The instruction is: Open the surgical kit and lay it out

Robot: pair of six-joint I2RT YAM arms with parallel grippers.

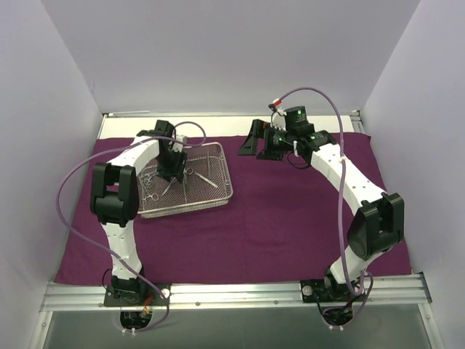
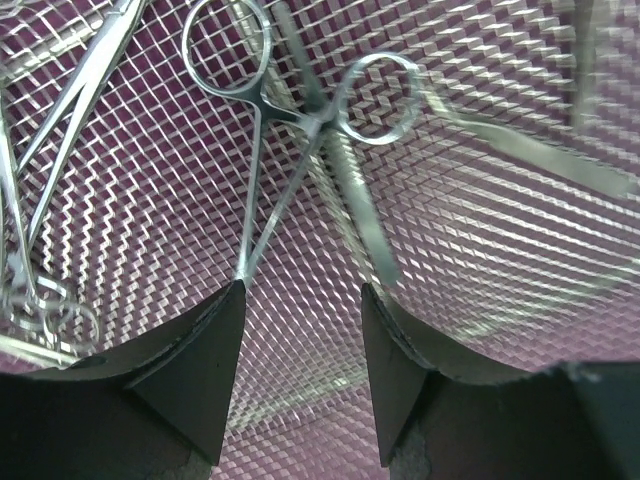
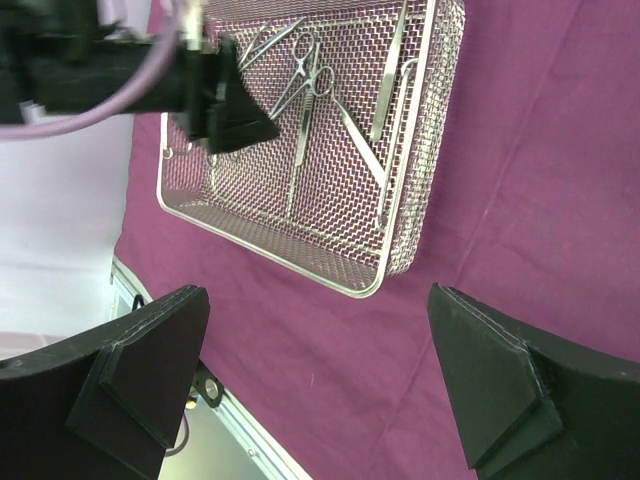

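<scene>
A wire mesh tray point(image 1: 218, 200) holds steel instruments on the left of the cloth. My left gripper point(image 1: 172, 169) hangs over the tray, open. In the left wrist view its fingers point(image 2: 200, 370) point toward the lower end of a clamp, with nothing held. More clamps point(image 2: 75, 110) lie at the left, and flat handles point(image 2: 360, 210) lie beside the first clamp. My right gripper point(image 1: 258, 143) is open and empty above the cloth right of the tray; in the right wrist view its wide fingers point(image 3: 110, 390) frame bare cloth.
The purple cloth point(image 1: 290, 218) is clear to the right of and in front of the tray. Walls point(image 1: 414, 87) bound the left, back and right. A purple cable loops over each arm.
</scene>
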